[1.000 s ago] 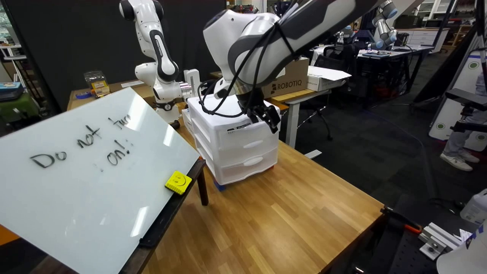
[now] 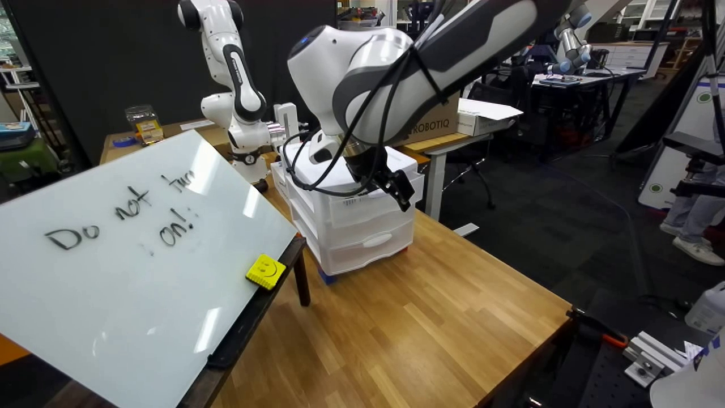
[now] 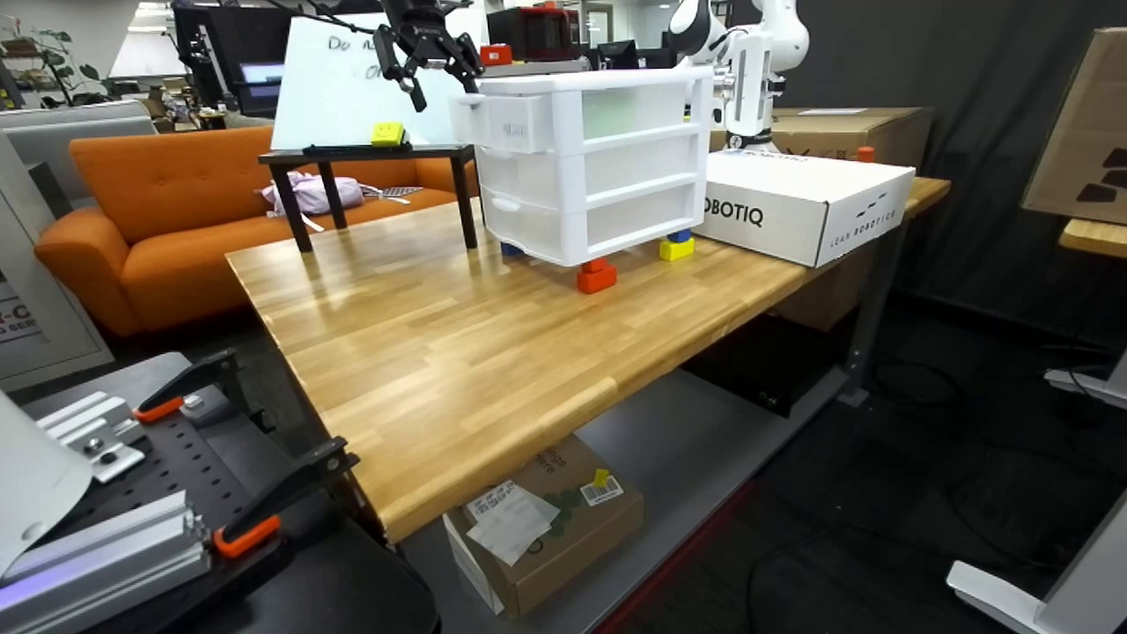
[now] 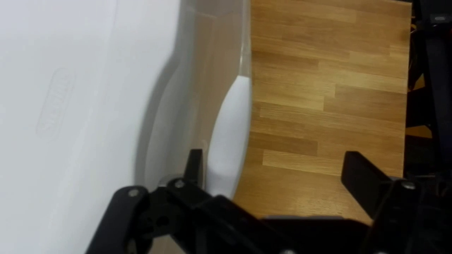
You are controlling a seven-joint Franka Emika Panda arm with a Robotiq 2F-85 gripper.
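A white drawer unit with clear drawers [image 2: 370, 248] stands on the wooden table. Its top drawer [image 3: 518, 123] juts out a little from the body in the second exterior view. My gripper is open at that drawer's front, nothing gripped. In the wrist view, one dark finger [image 4: 194, 167] sits over the gap behind the white handle edge [image 4: 231, 135]. The other finger lies well out over the table side, so the fingers straddle the drawer front. Whether the near finger touches the drawer, I cannot tell.
A whiteboard [image 2: 136, 272] with a yellow smiley eraser [image 2: 265, 271] leans on a dark stand beside the drawers. A white box [image 3: 808, 201] adjoins the unit's far side. Coloured blocks [image 3: 597, 276] lie under its corners. The table front [image 3: 444, 338] is clear.
My gripper has moved slightly left and downward in the first exterior view, with the arm following. The whiteboard and eraser have not moved.
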